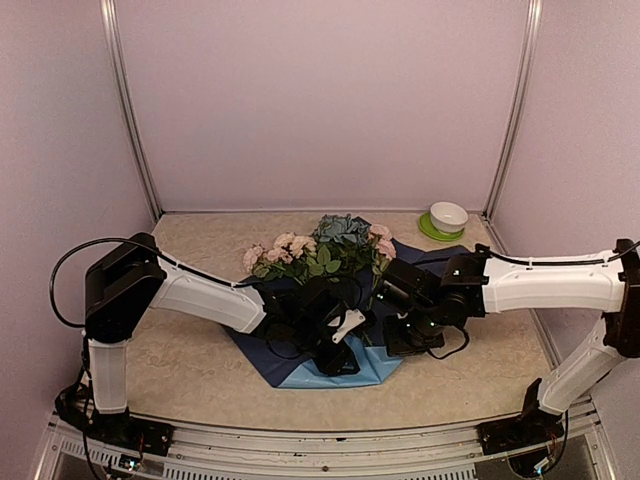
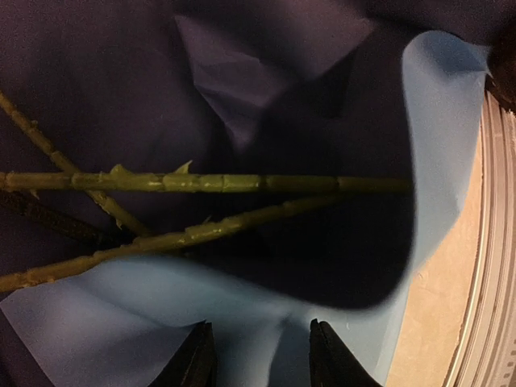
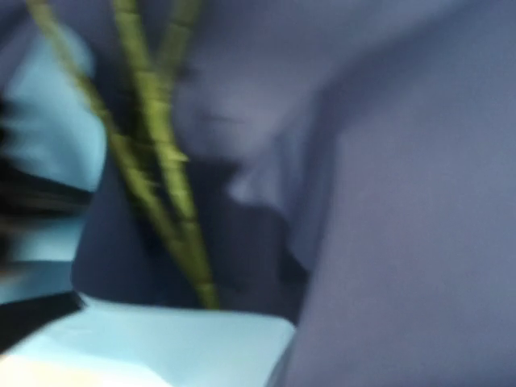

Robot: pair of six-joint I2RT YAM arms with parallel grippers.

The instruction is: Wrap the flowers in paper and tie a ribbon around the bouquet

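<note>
Pink and blue fake flowers (image 1: 340, 228) lie on dark blue wrapping paper (image 1: 260, 350) with a light blue underside (image 2: 97, 322). Their green stems (image 2: 218, 182) cross near the folded front edge. My left gripper is partly open above the light blue fold, its fingertips apart with no object visible between them. My right gripper (image 1: 405, 340) is at the paper's right part, which is lifted and folded inward; it is shut, though what is between its fingers is hidden in the top view and blurred in the right wrist view.
A white bowl (image 1: 448, 216) on a green plate (image 1: 440, 234) stands at the back right. Bare tabletop (image 1: 180, 370) surrounds the paper. Both arms are close together at the front middle.
</note>
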